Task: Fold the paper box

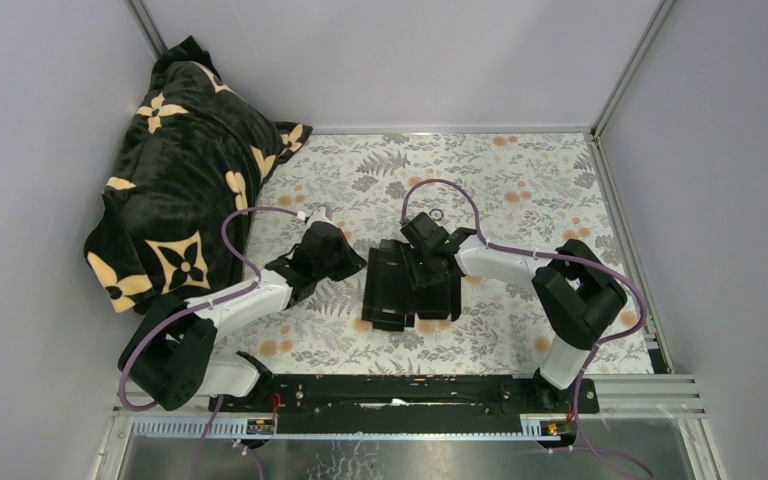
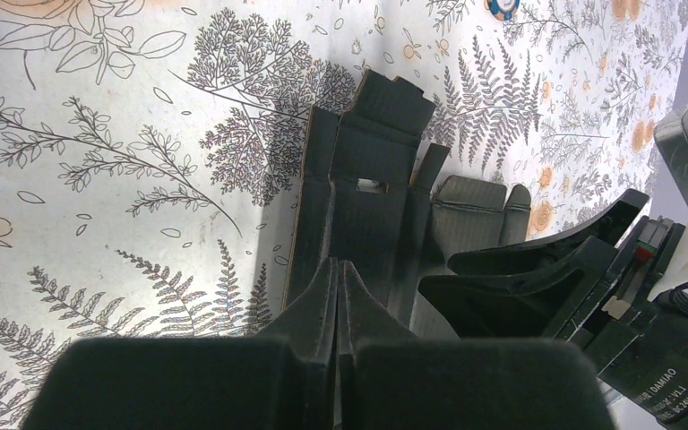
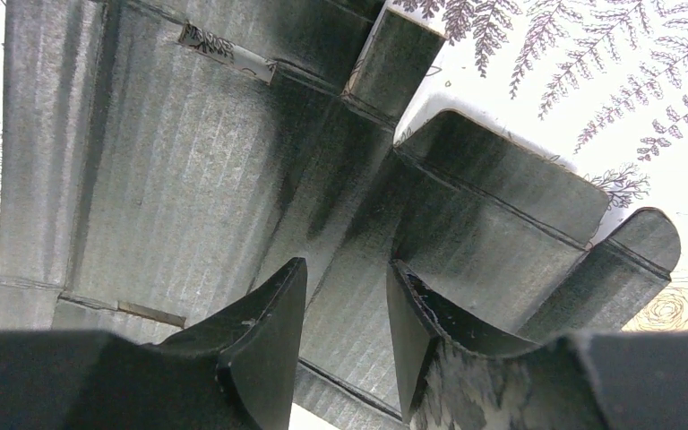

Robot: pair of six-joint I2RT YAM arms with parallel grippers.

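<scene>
The black cardboard box lies spread flat on the patterned table, with creases, end flaps and slots showing. My right gripper is over its middle, fingers part open, the fingertips apart and bare cardboard visible between them; whether they touch the board I cannot tell. Part of the sheet is hidden under that gripper in the top view. My left gripper hovers just left of the box's left edge. In the left wrist view its fingers are pressed together with nothing visible between them, and the box lies beyond them.
A dark blanket with tan flowers is heaped at the back left. A small round chip lies behind the box. The right arm reaches in from the right; bare table lies behind it.
</scene>
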